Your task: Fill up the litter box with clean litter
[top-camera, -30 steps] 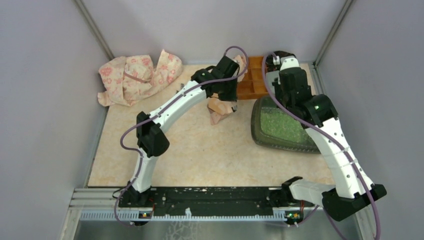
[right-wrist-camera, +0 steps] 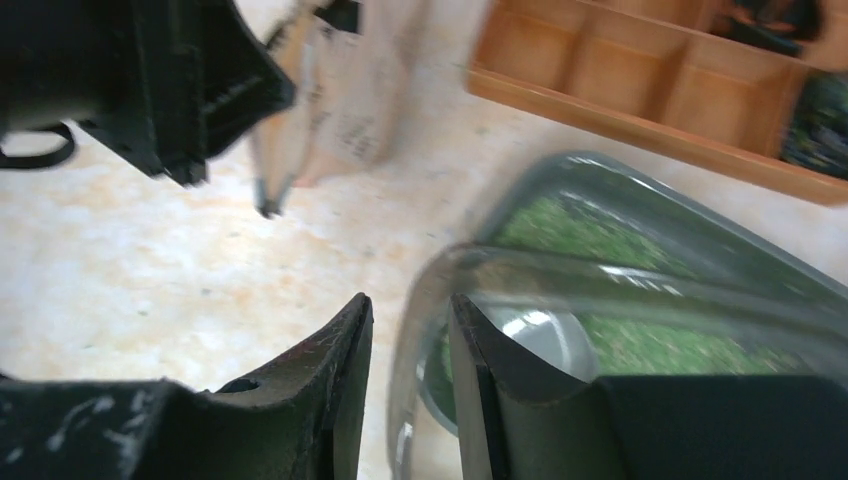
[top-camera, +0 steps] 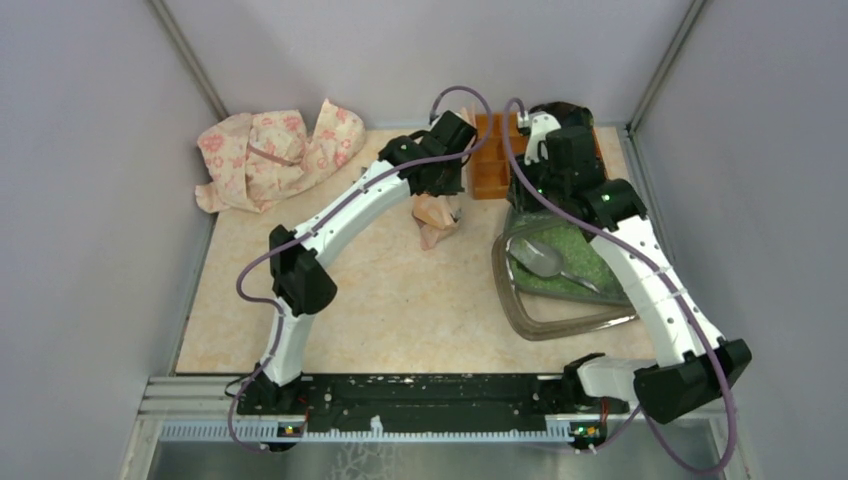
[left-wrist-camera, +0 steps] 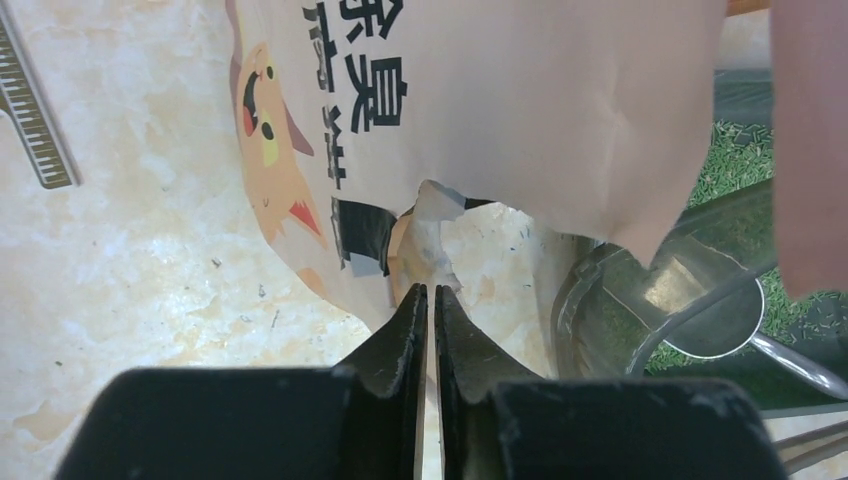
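A torn paper litter bag [left-wrist-camera: 480, 110] with printed cat fills much of the left wrist view; my left gripper is shut on it, held up left of the litter box. The litter box [top-camera: 590, 260] at right holds green pellets, with a metal scoop [top-camera: 540, 258] and a loose rim frame [top-camera: 508, 312] askew over it. My right gripper stands open above the box's left side, over the rim frame.
An orange compartment tray [top-camera: 490, 175] with dark contents stands behind the box. A floral cloth [top-camera: 255, 160] lies at back left. The front left of the table is clear.
The scoop has appeared in the box, and the rim frame has shifted toward the front left. My right arm moved left; my left arm shifted slightly left with the bag.
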